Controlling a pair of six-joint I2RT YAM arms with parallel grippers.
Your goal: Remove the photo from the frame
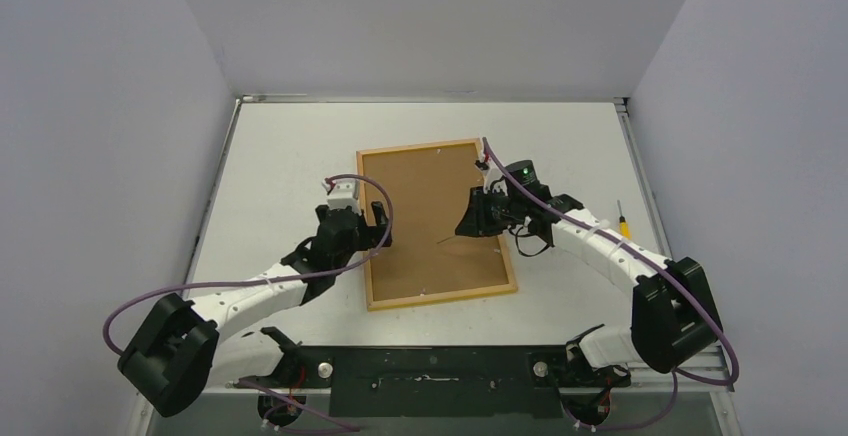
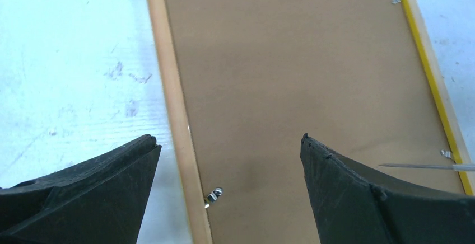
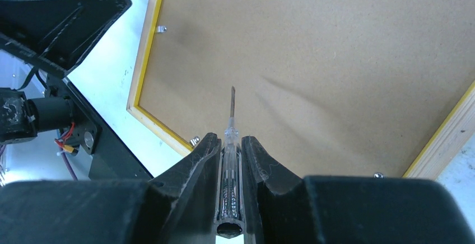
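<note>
The picture frame [image 1: 440, 298] lies back side up on the table, its brown backboard [image 1: 415, 186] inside the wooden rim; no photo shows. Small metal clips [image 2: 213, 195] sit along the inner edges. Over the left side of the frame, my left gripper stands open, its fingers straddling the wooden edge above a clip, with nothing between them. My right gripper is shut on a screwdriver with a clear handle [image 3: 230, 171]. Its thin shaft [image 3: 233, 103] points across the board, apparently above the surface.
A second screwdriver with a yellow handle [image 1: 624, 227] lies on the table at the right edge. The white table [image 1: 290, 156] is bare behind and left of the frame. Part of the left gripper shows in the right wrist view.
</note>
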